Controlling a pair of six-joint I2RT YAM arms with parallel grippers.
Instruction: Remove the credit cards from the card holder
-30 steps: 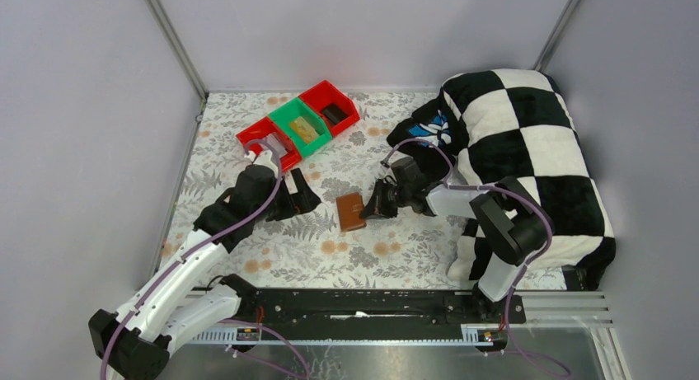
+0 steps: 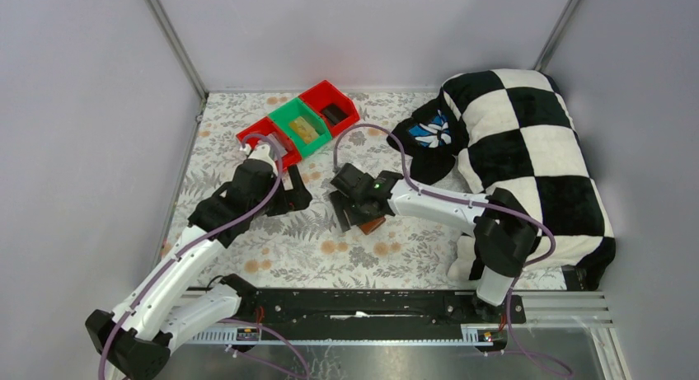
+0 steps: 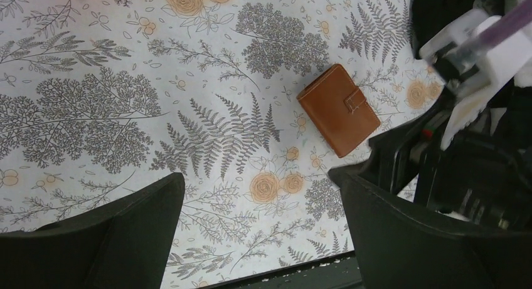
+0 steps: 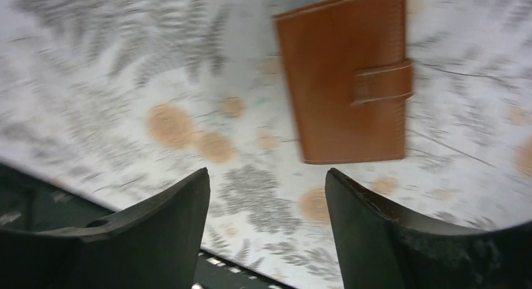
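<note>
A brown leather card holder point(image 3: 335, 113) with a strap clasp lies flat and closed on the floral surface point(image 2: 272, 256); no cards are visible. In the top view it point(image 2: 372, 225) is mostly hidden under my right gripper point(image 2: 346, 208). In the right wrist view the holder point(image 4: 332, 88) lies just beyond the parted fingertips, blurred, with nothing between them. My left gripper point(image 2: 293, 190) stands open to the left of the holder, its fingers wide apart and empty.
Red and green bins point(image 2: 288, 114) with items inside stand at the back. A checkered cushion point(image 2: 536, 149) and a black plush piece fill the right side. The front left of the surface is mostly clear.
My right arm has swung left, bringing its gripper from beside the card holder to over it. The left arm has shifted very slightly.
</note>
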